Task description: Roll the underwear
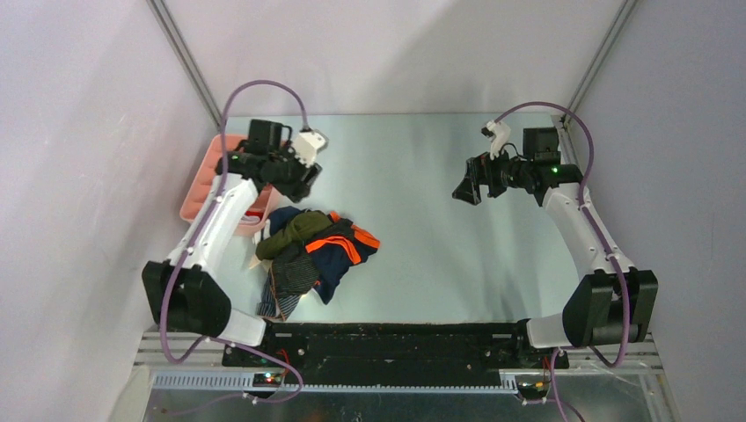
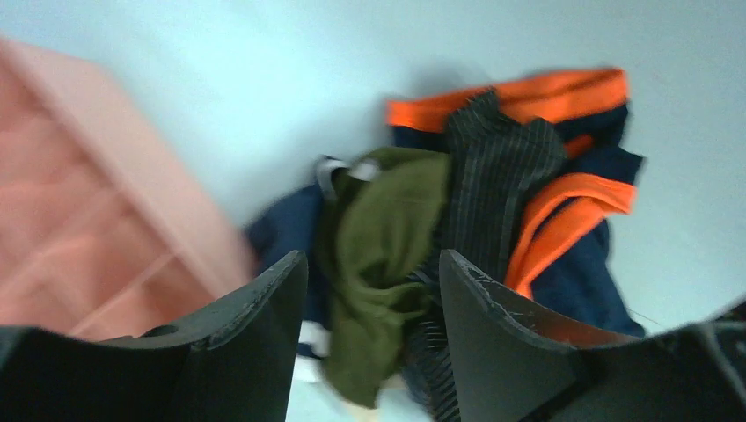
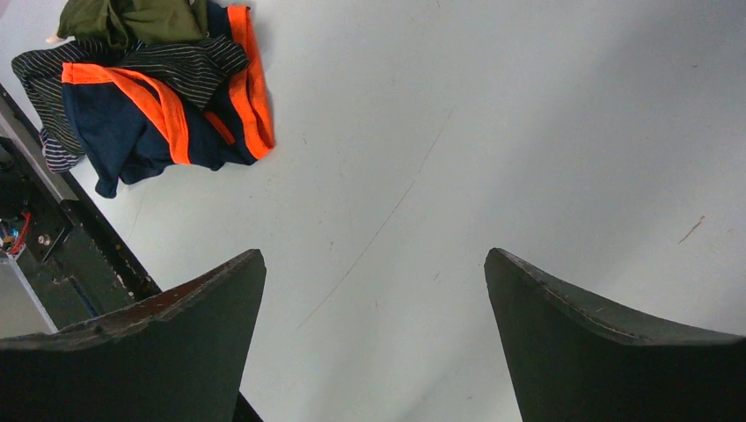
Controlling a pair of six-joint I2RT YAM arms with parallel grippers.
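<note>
A loose pile of underwear lies left of the table's middle: an olive pair (image 1: 295, 233), a navy pair with orange bands (image 1: 336, 252) and dark striped cloth (image 1: 295, 271). In the left wrist view the olive pair (image 2: 387, 211) and the striped piece (image 2: 497, 189) lie beyond the parted fingers. My left gripper (image 1: 301, 187) hangs above the table just behind the pile, open and empty. At the right of the table, my right gripper (image 1: 466, 195) is open too, over bare surface; its wrist view catches the navy and orange pair (image 3: 158, 119) at upper left.
A pink divided box (image 1: 201, 189) stands at the table's left, partly covered by the left arm, with some red and white cloth (image 1: 252, 216) in its front part. The table's middle (image 1: 405, 193) is clear.
</note>
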